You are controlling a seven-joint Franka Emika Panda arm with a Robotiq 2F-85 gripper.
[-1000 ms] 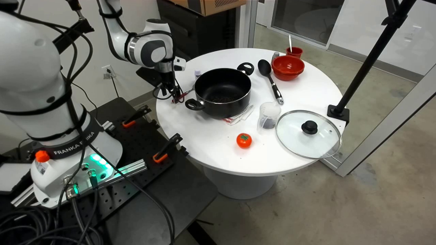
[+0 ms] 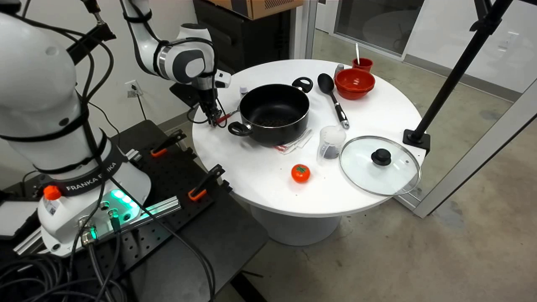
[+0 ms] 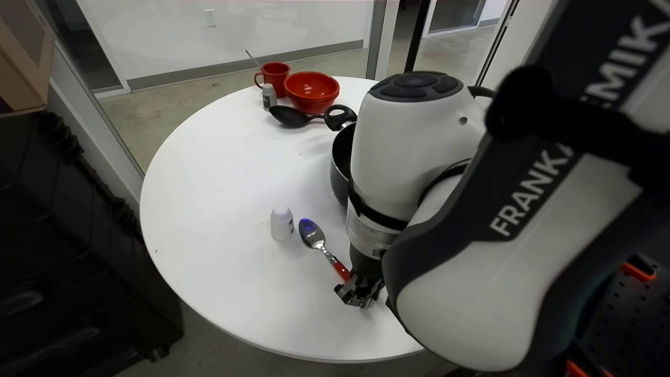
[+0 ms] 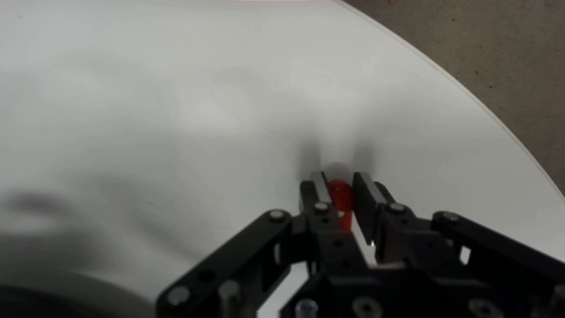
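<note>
My gripper is shut on the red handle of a spoon (image 4: 340, 195), which fills the gap between its fingers in the wrist view. From exterior view 2 the metal bowl of the spoon (image 3: 311, 232) points away from the gripper (image 3: 361, 298), low over the white table. Whether the spoon still touches the tabletop I cannot tell. Close to the spoon's bowl stands a small white bottle (image 3: 282, 223). The black pot (image 2: 275, 113) is beside the gripper in exterior view 1.
Red bowls (image 2: 354, 83), a red mug (image 2: 362, 63) and a black ladle (image 2: 333, 100) lie toward the far side. A tomato (image 2: 300, 173), a clear cup (image 2: 331, 142) and a glass lid (image 2: 381, 165) occupy the front. Bare tabletop (image 3: 213, 188) surrounds the white bottle.
The gripper and wrist have shifted very slightly to the right in exterior view 1. Other objects stand where they were.
</note>
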